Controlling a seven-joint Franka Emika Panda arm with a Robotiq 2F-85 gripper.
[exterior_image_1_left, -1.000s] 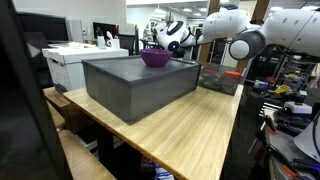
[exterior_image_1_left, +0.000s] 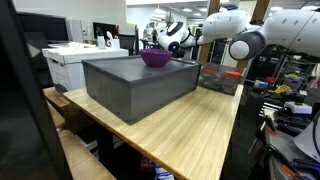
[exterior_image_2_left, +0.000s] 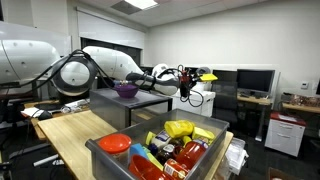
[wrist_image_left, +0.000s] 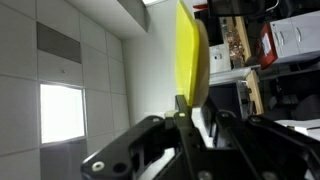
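Observation:
A long yellow object (wrist_image_left: 187, 55) rises from between the fingers of my gripper in the wrist view. My fingers are shut on its lower end. In exterior view 2 the gripper (exterior_image_2_left: 197, 75) is stretched far out and held high, with the yellow object (exterior_image_2_left: 208, 76) at its tip. What exactly the object is, I cannot tell. Exterior view 1 shows the arm (exterior_image_1_left: 220, 25) reaching toward the back of the room, above and behind a purple bowl (exterior_image_1_left: 156, 58). The fingers are too small to make out there.
The purple bowl rests on a long grey box (exterior_image_1_left: 125, 98) along the wooden table (exterior_image_1_left: 190, 140). A grey bin (exterior_image_2_left: 118, 171) holds several items, among them a red dish (exterior_image_2_left: 114, 143) and yellow and red things. The table's front half is bare.

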